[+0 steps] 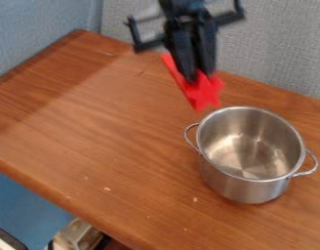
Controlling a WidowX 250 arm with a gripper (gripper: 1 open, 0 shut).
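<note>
The black gripper (191,61) hangs in the upper middle of the camera view, blurred, with a red object (199,92) at its lower end, in the air just above and left of a steel pot (241,178). The red object appears held by the gripper; the fingertips are partly hidden behind it and blurred. The pot has two loop handles and looks empty.
The wooden table (91,127) is clear on the left and in the middle. Grey padded walls stand behind it. At the bottom left, a metal fixture (77,237) sits beside the table's edge.
</note>
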